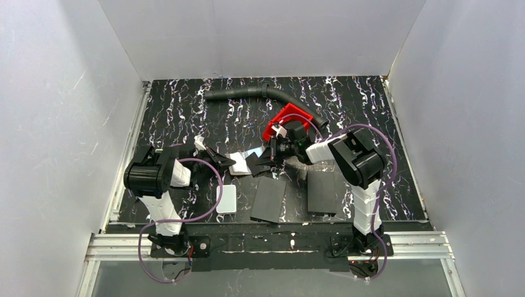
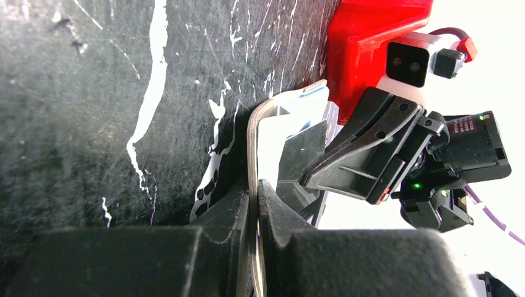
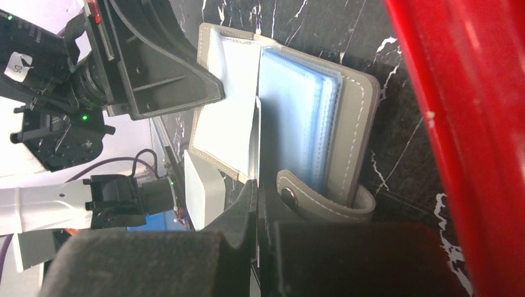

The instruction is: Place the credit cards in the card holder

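Observation:
The beige card holder lies unfolded, with white leaves on one side and clear bluish sleeves on the other. My left gripper is shut on the holder's outer edge. A dark card stands between the leaves and sleeves, with my right gripper shut on it; from the right wrist it appears nearly edge-on. In the top view the card lies across the middle of the holder. Whether its lower edge is inside a sleeve cannot be told.
A red container stands close behind the right gripper, with a black hose beyond. Toward the front lie a white box and two dark flat boxes, one in the middle and one farther right.

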